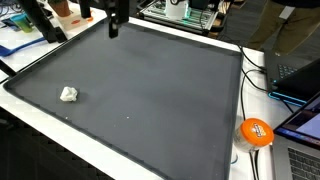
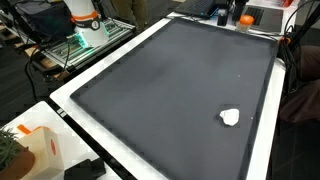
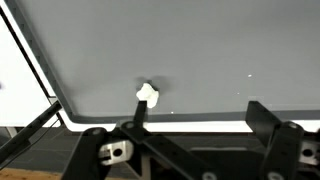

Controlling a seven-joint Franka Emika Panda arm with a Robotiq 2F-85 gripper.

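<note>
A small crumpled white object [image 1: 69,94] lies on the grey board near its left edge in exterior view 1. In exterior view 2 the same white object [image 2: 229,117] rests toward the right side of the board. The wrist view shows this white object [image 3: 148,95] beyond the fingertips, left of the middle. My gripper is open, its fingers wide apart with nothing between them. In exterior view 1 the gripper [image 1: 96,27] hangs at the top, over the far left part of the board and well apart from the white object.
The grey board [image 1: 150,110] is otherwise bare. An orange-lidded container [image 1: 254,133] stands on the table to its right, near dark electronics and cables. Colored items and a tub [image 1: 68,12] sit at the far left corner.
</note>
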